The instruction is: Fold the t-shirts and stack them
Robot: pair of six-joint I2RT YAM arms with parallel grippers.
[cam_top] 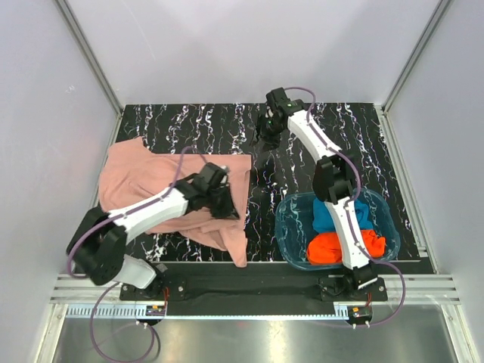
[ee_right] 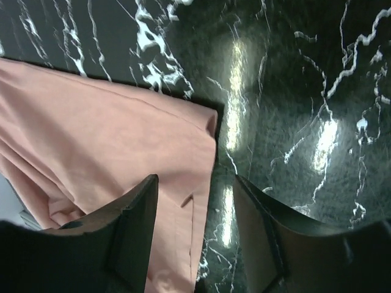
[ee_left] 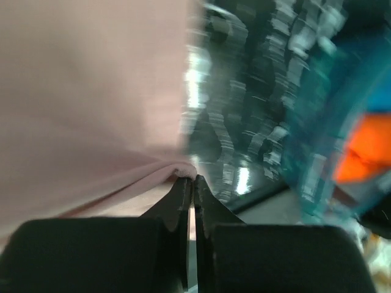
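A salmon-pink t-shirt [cam_top: 204,170] lies rumpled across the left half of the black marbled table, its lower tail hanging near the front edge. My left gripper [cam_top: 235,216] is at the shirt's right side; in the left wrist view its fingers are shut on a thin fold of the pink shirt [ee_left: 165,174]. The right gripper [cam_top: 265,142] stands open above the back of the table. In the right wrist view, the shirt's back right corner [ee_right: 198,116] lies ahead of its spread fingers [ee_right: 146,195], with nothing gripped.
A clear teal bin [cam_top: 291,261] at front right holds a blue cloth [cam_top: 324,218] and an orange cloth [cam_top: 325,248]. My right forearm passes over it. Bare black table [cam_top: 352,121] lies at the back right.
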